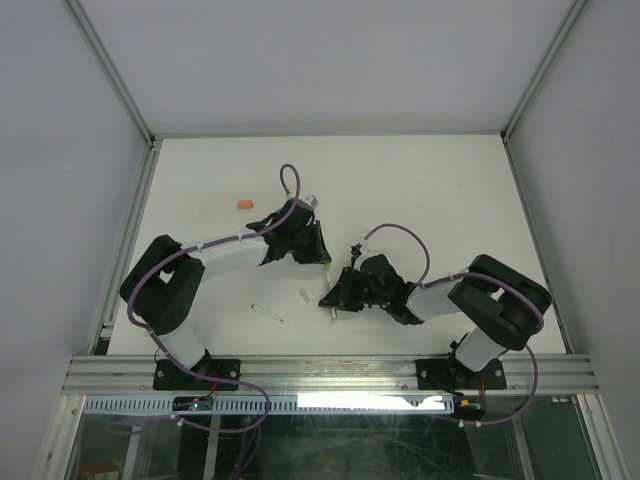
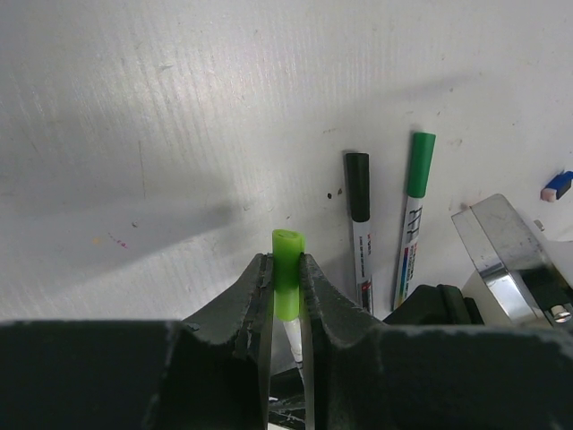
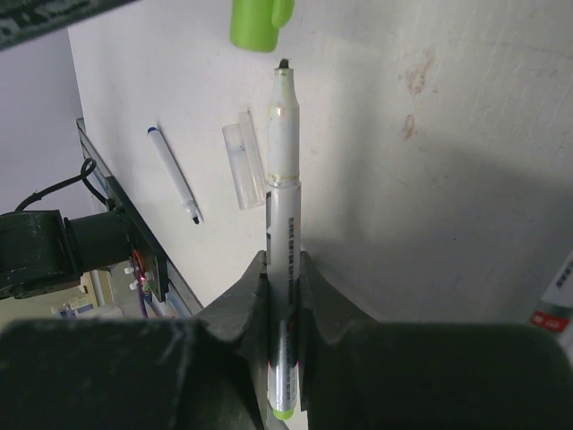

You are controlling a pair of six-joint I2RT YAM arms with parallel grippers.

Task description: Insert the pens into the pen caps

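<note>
A bright green pen cap (image 2: 286, 287) is held upright in the left wrist view, with my left gripper shut on it. My right gripper is closed around the barrel of a white pen (image 3: 284, 210), which has a light green end. Its dark tip points at the green cap (image 3: 254, 25) in the right wrist view. A small gap shows between tip and cap there, the cap sitting slightly left of the pen's line. From above, both grippers meet near the table's middle, the pen reaching toward the cap.
A clear cap (image 3: 240, 166) and a thin white pen (image 3: 174, 170) lie on the table at the left. Two capped markers, black (image 2: 358, 188) and green (image 2: 421, 166), lie side by side. An orange block (image 1: 245, 204) sits at the back left. The back right is clear.
</note>
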